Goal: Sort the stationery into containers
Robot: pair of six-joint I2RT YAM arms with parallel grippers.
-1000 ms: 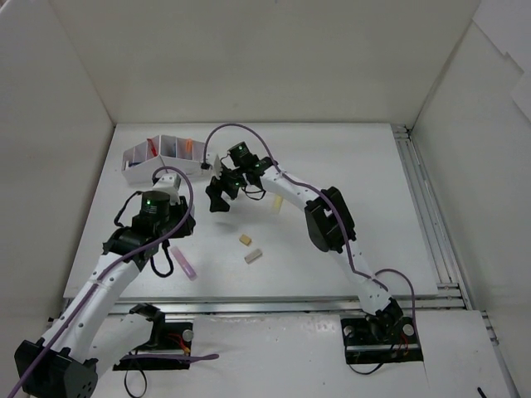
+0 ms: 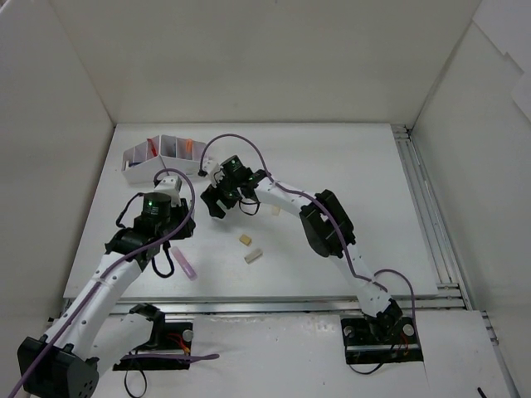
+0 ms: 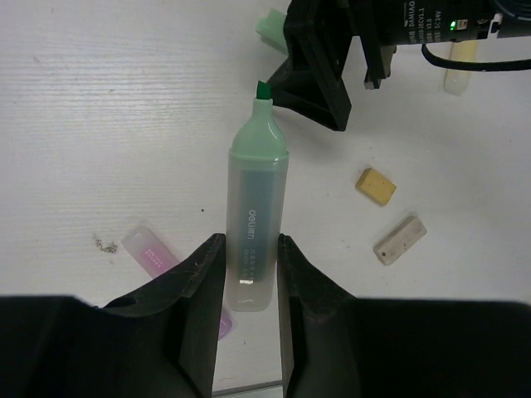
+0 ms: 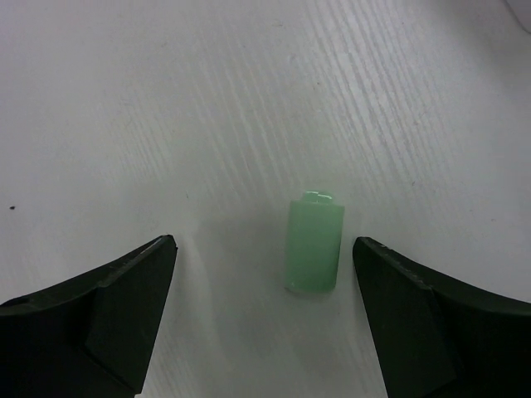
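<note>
Upright in the left wrist view, a green highlighter (image 3: 257, 203) without a cap shows its dark green tip; my left gripper is shut on its lower body. A small green cap (image 4: 314, 246) lies on the table between the parted fingers of my right gripper, nearer the right-hand finger and apart from both. A pink highlighter (image 2: 184, 262) rests at the front left, a tan eraser (image 2: 246, 240) and a pale grey eraser (image 2: 253, 255) near the middle. Part of a yellow highlighter (image 3: 461, 60) shows beside the right arm.
At the back left stands a white divided container (image 2: 148, 173) with red and orange items inside. Both arms are close together just in front of it. Bare table (image 2: 357, 166) stretches across the right side.
My right arm has shifted slightly toward the front and left, and it now covers more of the yellow highlighter. The left arm looks nearly still.
</note>
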